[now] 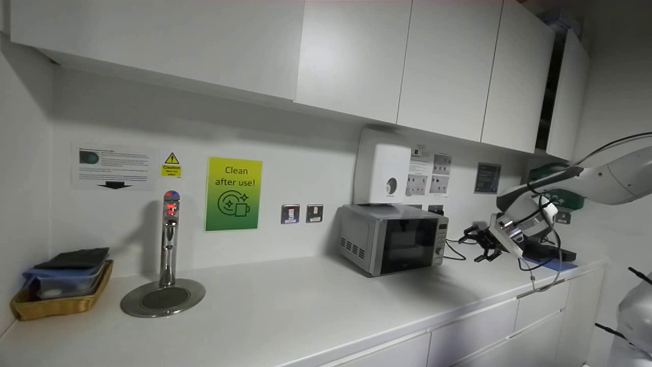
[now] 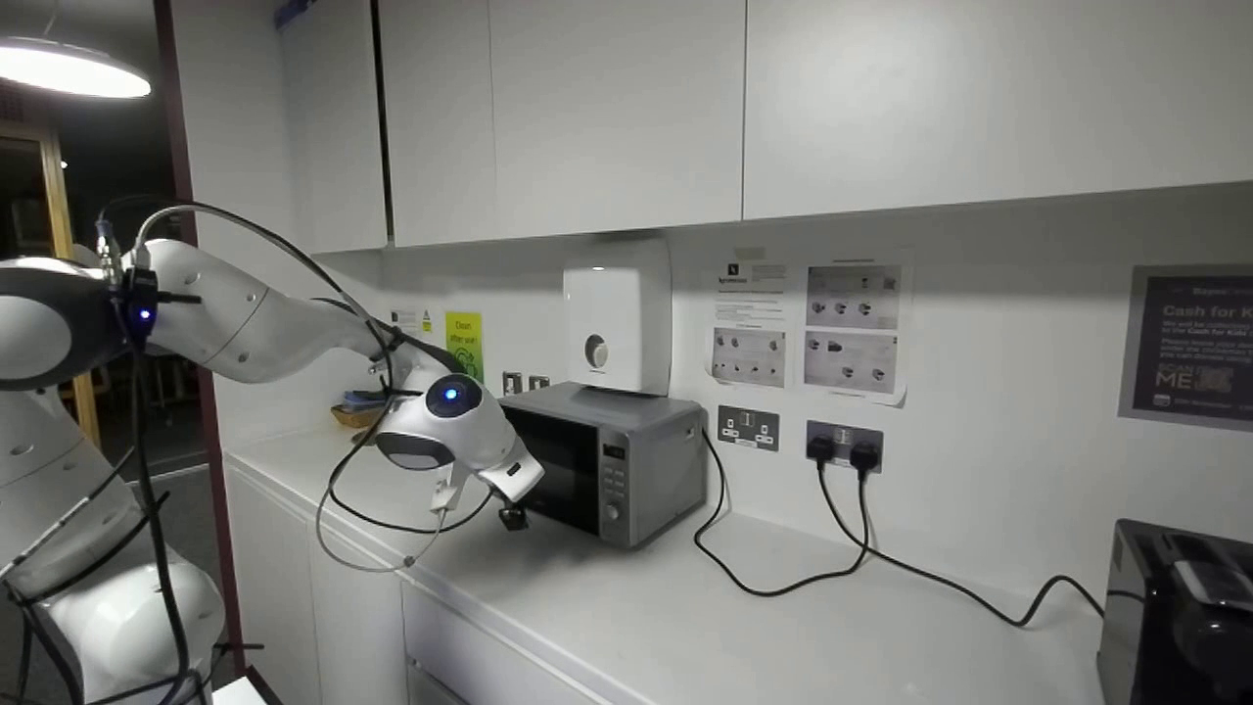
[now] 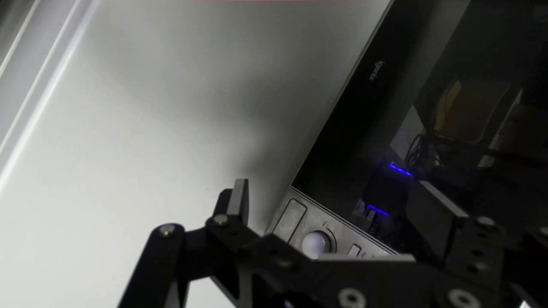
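Note:
A silver microwave (image 1: 392, 238) with a dark glass door stands shut on the white counter against the back wall. My gripper (image 1: 473, 245) hangs in the air just right of its front. In the wrist view the gripper is open, its two fingers (image 3: 238, 202) wide apart with nothing held between them. Beyond the fingers show the microwave's control panel, with a round knob (image 3: 315, 244) and a long button (image 3: 290, 220), and the glossy door (image 3: 370, 143). In exterior view 2 the arm hides most of the gripper and the door's left part.
A chrome tap (image 1: 168, 244) on a round base and a wicker basket (image 1: 67, 306) stand at the left. Power cables (image 2: 775, 587) run along the counter right of the microwave to a dark appliance (image 2: 1181, 623). The counter's left half (image 1: 263, 306) is mostly clear.

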